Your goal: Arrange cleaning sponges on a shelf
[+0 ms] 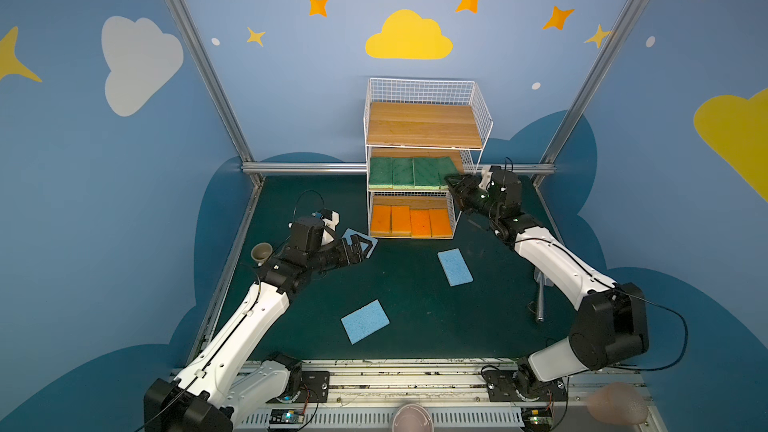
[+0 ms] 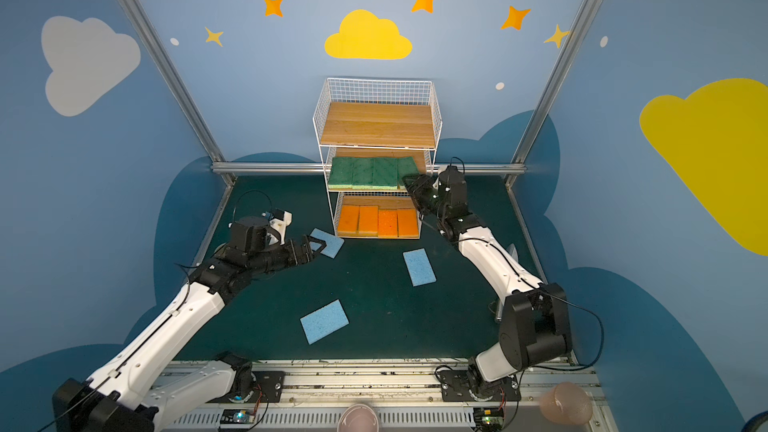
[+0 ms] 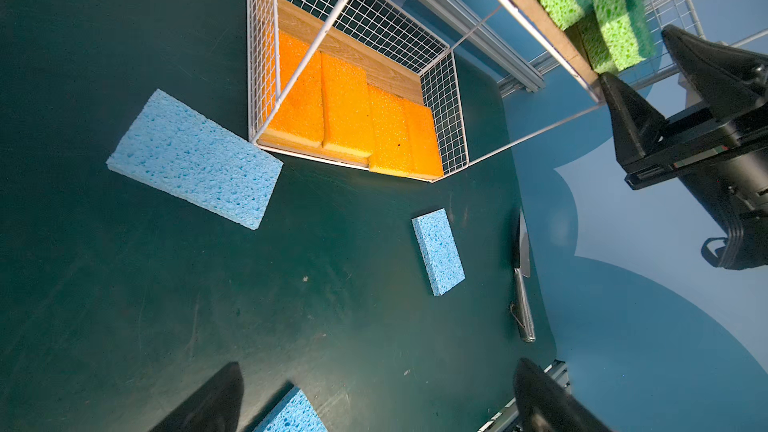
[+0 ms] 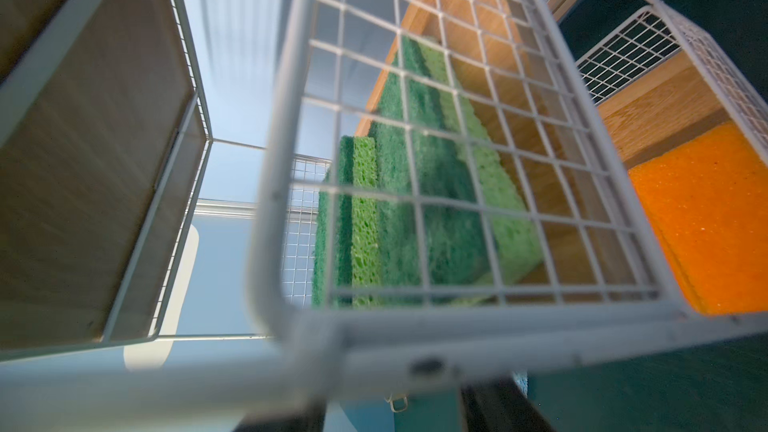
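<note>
A white three-tier wire shelf holds green sponges [image 1: 404, 172] in a row on the middle tier and orange sponges [image 1: 400, 221] on the bottom tier; the top tier [image 1: 424, 121] is bare. Three blue sponges lie on the floor: one [image 3: 194, 158] left of the shelf, one [image 1: 455, 267] in front, one [image 1: 365, 321] nearer. My left gripper [image 1: 359, 249] hovers open above the left blue sponge. My right gripper [image 1: 454, 185] is at the right end of the middle tier, by the rightmost green sponge; its fingers are mostly hidden behind the wire frame in the right wrist view, opening unclear.
A beige cup [image 1: 261, 253] stands at the far left. A metal tool [image 3: 521, 304] lies along the right wall. The centre front floor is mostly clear around the blue sponges.
</note>
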